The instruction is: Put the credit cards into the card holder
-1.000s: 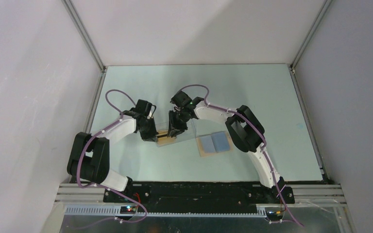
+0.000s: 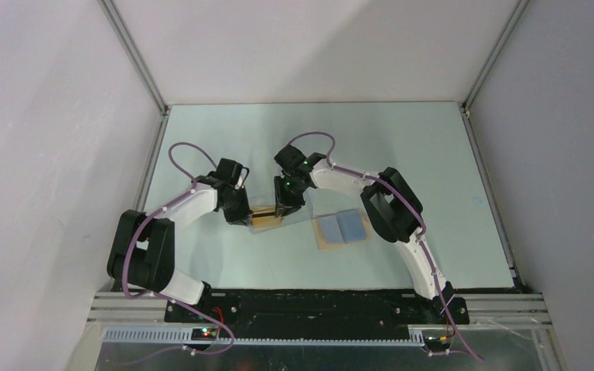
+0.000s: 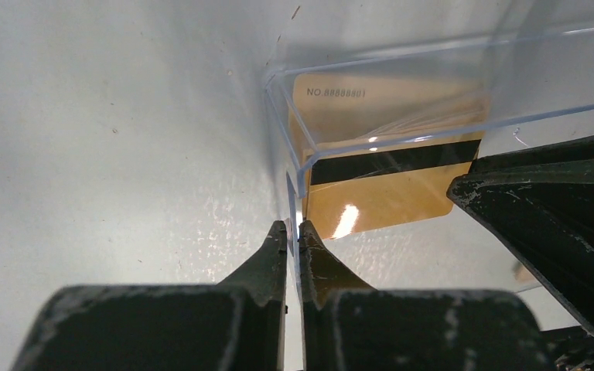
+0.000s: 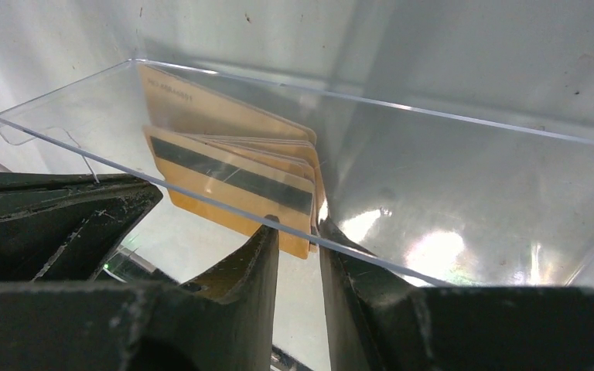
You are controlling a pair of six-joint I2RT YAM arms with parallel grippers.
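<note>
A clear card holder (image 2: 300, 218) (image 3: 549, 85) (image 4: 472, 185) holds several gold cards (image 2: 264, 222) (image 3: 375, 201) (image 4: 216, 178), stacked toward its left end, one with a black stripe. My left gripper (image 2: 241, 219) has its fingertips close about the holder's left end wall, that thin clear edge between them. My right gripper (image 2: 285, 209) is over the holder at the cards' right edge, fingertips slightly apart; the clear rim crosses in front of them, so whether they touch a card is unclear.
Two blue-grey pieces (image 2: 340, 226) on a tan backing lie to the right of the holder, below the right arm. The back and right of the table (image 2: 448, 154) are clear.
My right gripper has shifted slightly to the right over the holder since a second ago. The left arm looks unchanged.
</note>
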